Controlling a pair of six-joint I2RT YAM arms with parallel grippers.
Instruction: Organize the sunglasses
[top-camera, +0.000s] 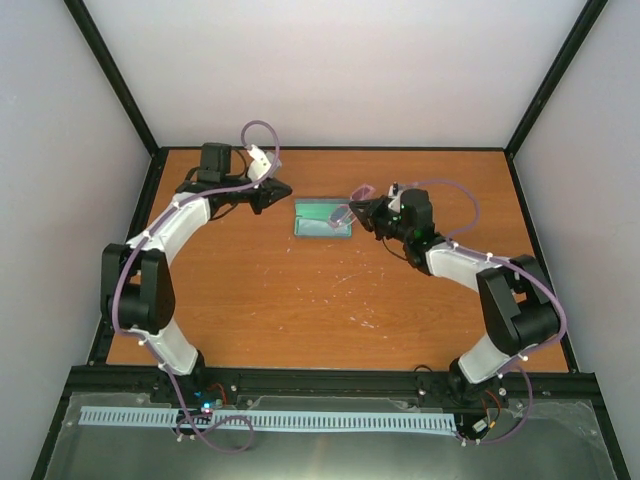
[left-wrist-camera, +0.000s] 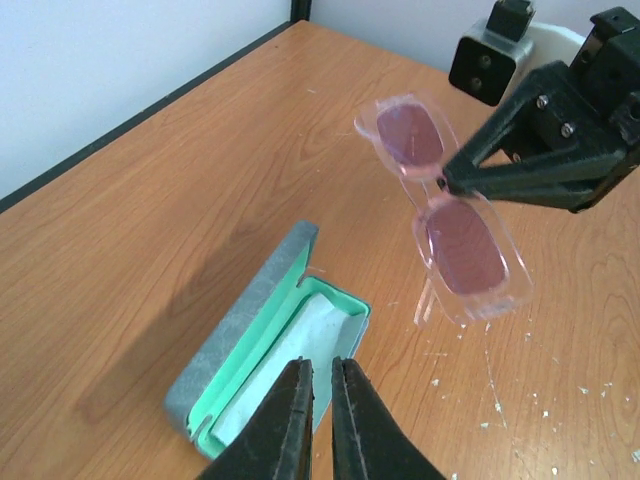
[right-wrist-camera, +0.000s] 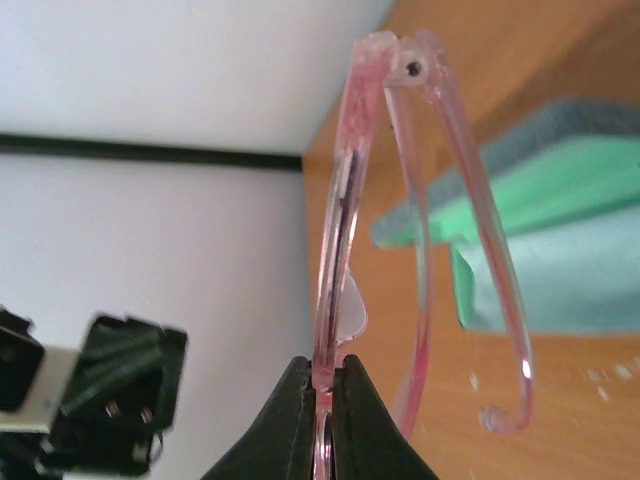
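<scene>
Pink clear sunglasses (top-camera: 346, 213) (left-wrist-camera: 466, 247) (right-wrist-camera: 342, 200) hang in my right gripper (top-camera: 355, 208), shut on their frame, with both temples unfolded or hanging downward. An open case (top-camera: 322, 205) (left-wrist-camera: 245, 320) (right-wrist-camera: 540, 180), grey outside and mint green inside with a pale cloth (left-wrist-camera: 282, 372), sits on the table below and beside them. My left gripper (top-camera: 285, 192) is shut, up at the left of the case, with nothing visible between its fingertips.
The wooden table (top-camera: 250, 300) is bare around the case, with wide free room in front. Walls and a dark frame edge (left-wrist-camera: 80, 155) bound it at the back and sides.
</scene>
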